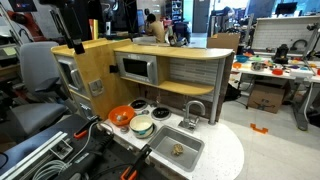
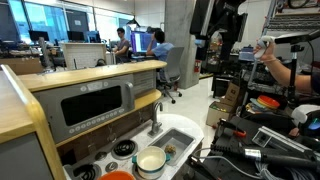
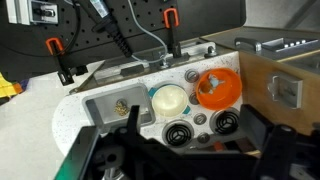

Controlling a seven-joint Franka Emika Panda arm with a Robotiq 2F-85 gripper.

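Observation:
My gripper hangs high above the toy kitchen counter, its two dark fingers spread wide with nothing between them. Below it in the wrist view is a pale bowl with a green rim (image 3: 169, 100). An orange bowl (image 3: 232, 90) stands to its right, with small items inside that are too small to identify. On the other side lies the grey sink (image 3: 97, 108), holding a small brownish object (image 3: 122, 107). In exterior view 1 the pale bowl (image 1: 141, 127) stands between the orange bowl (image 1: 121, 116) and the sink (image 1: 190, 157).
A faucet (image 1: 193, 112) rises behind the sink. Two burners line the counter near the bowls. A silver microwave (image 2: 95, 110) sits under the wooden shelf (image 1: 175, 51). White counter (image 1: 224, 150) beside the sink is clear.

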